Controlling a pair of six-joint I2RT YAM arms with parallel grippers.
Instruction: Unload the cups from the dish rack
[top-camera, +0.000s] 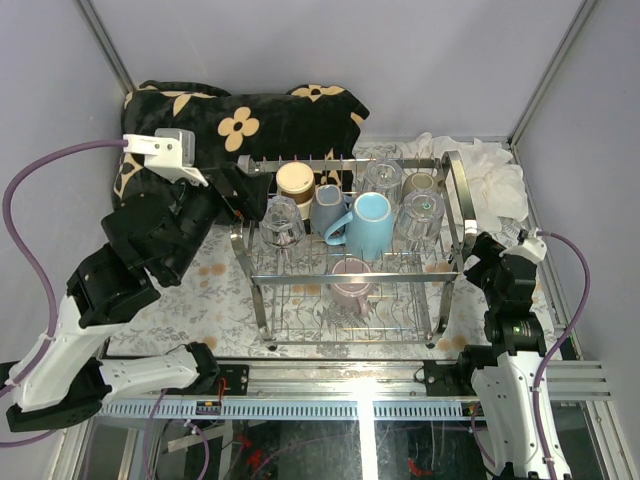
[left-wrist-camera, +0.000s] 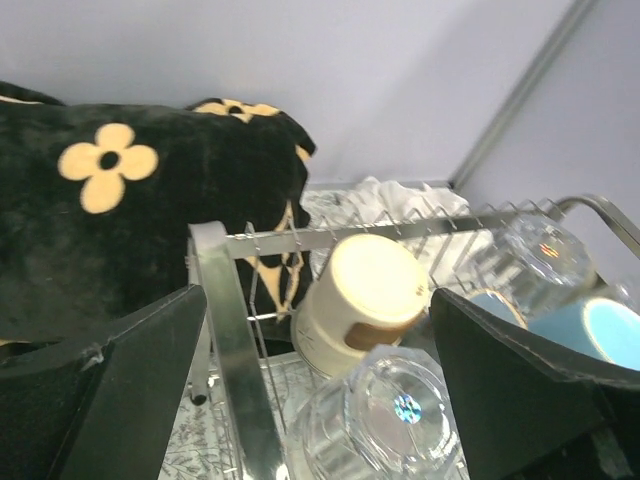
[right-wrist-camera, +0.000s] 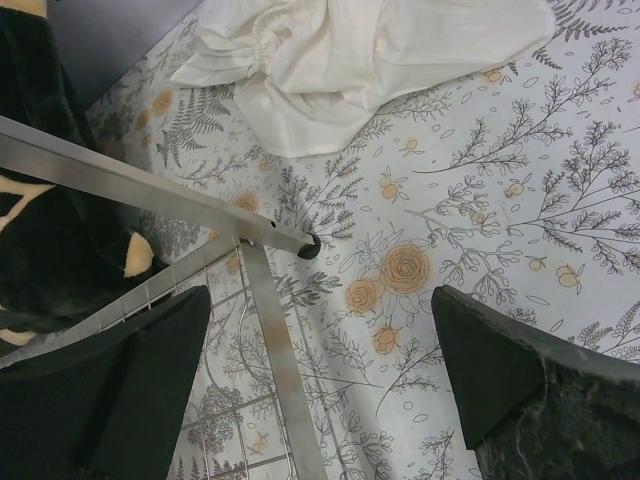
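The metal dish rack (top-camera: 350, 277) holds a clear glass (left-wrist-camera: 395, 425) at upper left, a cream cup with brown band (left-wrist-camera: 365, 290), a grey-blue mug (top-camera: 325, 210), a light blue mug (top-camera: 368, 235), more upturned glasses (top-camera: 420, 215) and a pink mug (top-camera: 352, 290) below. My left gripper (top-camera: 250, 195) is open above the rack's upper left corner, over the clear glass, nothing between its fingers. My right gripper (top-camera: 482, 258) is open beside the rack's right side, with only floral surface and rack frame beyond its fingers.
A black flowered cushion (top-camera: 200, 130) lies behind the rack at left. White cloth (top-camera: 495, 185) lies at back right. The floral surface (right-wrist-camera: 520, 240) is clear left of the rack and partly clear at right.
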